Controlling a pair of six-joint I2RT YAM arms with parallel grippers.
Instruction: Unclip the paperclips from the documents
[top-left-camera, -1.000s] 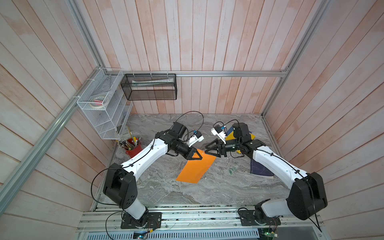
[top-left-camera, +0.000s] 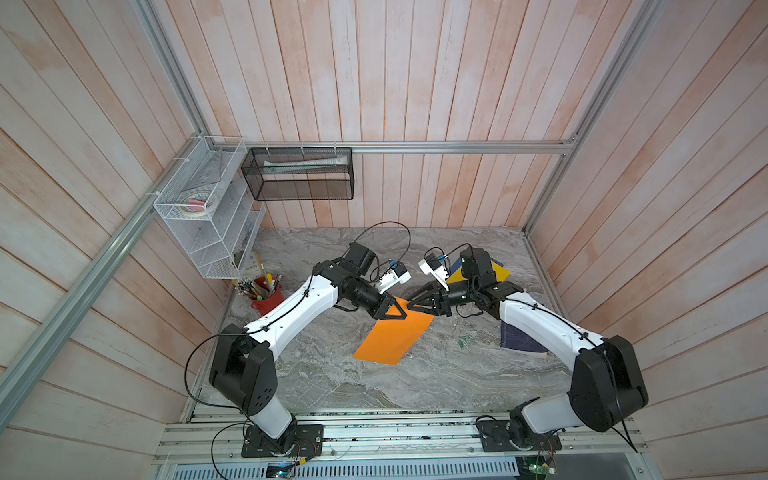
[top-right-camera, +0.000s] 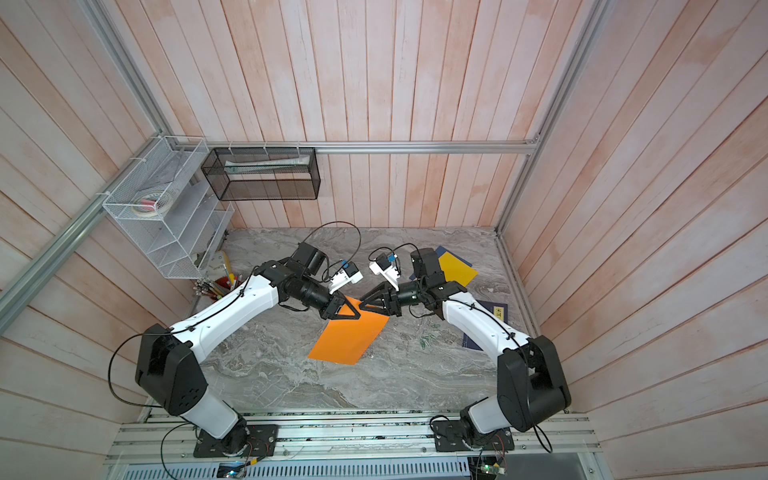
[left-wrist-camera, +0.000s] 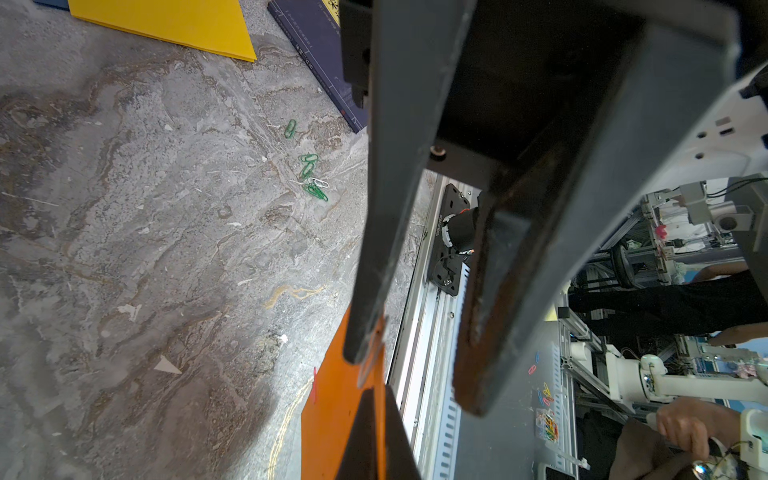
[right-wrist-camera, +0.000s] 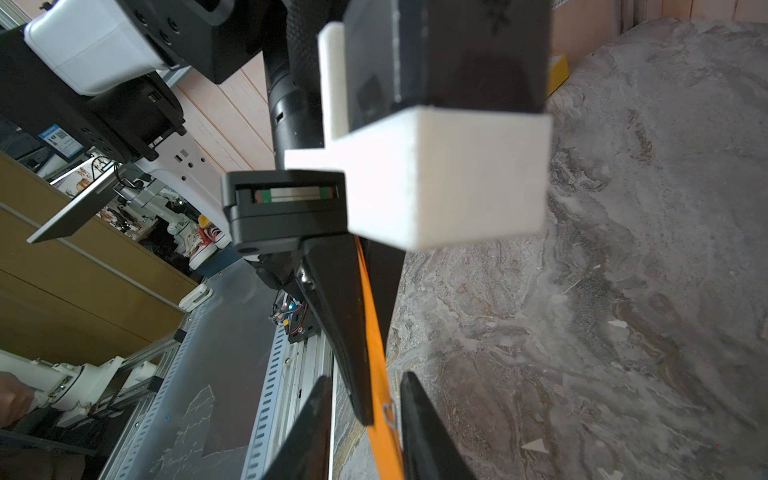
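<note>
My left gripper (top-left-camera: 401, 313) is shut on the top edge of the orange document (top-left-camera: 392, 340) (left-wrist-camera: 332, 408), which hangs over the table. Around that edge, at its upper right, my right gripper stands open, one finger on each side of the sheet. A pale paperclip (left-wrist-camera: 369, 364) (right-wrist-camera: 389, 414) sits at the sheet's edge, close to a right finger; whether they touch cannot be told. A thin red clip (left-wrist-camera: 314, 385) shows farther along the document. Loose green and white paperclips (left-wrist-camera: 308, 172) lie on the table.
A yellow folder (left-wrist-camera: 172, 28) and a dark blue booklet (left-wrist-camera: 316, 60) lie behind and right. A red pen cup (top-left-camera: 268, 300) stands at the left, beneath the white wire shelf (top-left-camera: 209, 216). The front of the table is mostly clear.
My right gripper has shifted slightly to the left, nearer the left gripper and over the document's corner. The left arm and the orange sheet have barely moved.
</note>
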